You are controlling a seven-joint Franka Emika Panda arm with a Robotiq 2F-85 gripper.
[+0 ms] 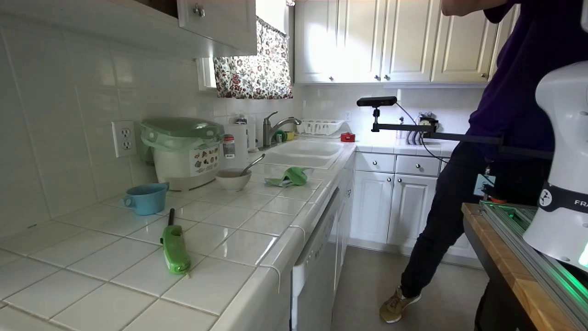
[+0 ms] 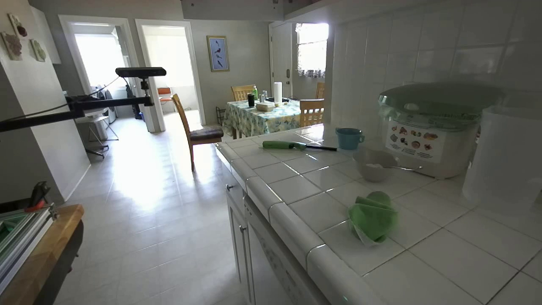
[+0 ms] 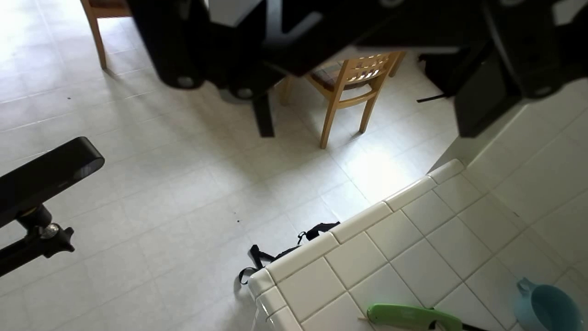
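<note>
At the top of the wrist view my gripper stands open, its dark fingers (image 3: 263, 116) wide apart with only floor and a chair showing behind the gap. Below it on the white tiled counter lies a green lighter (image 3: 405, 315) with a black nozzle, beside a blue cup (image 3: 554, 310). A pale bowl (image 1: 233, 180) with a spoon in it is farther along the counter. Past the bowl is a crumpled green cloth (image 1: 295, 176). Neither exterior view includes the gripper.
A lidded container (image 1: 184, 157) stands against the tiled wall, with a sink (image 1: 300, 152) beyond. A camera on a bar (image 1: 376, 101) juts over the floor. Someone stands beside the robot's base (image 1: 568, 165). The counter's near tiles are bare.
</note>
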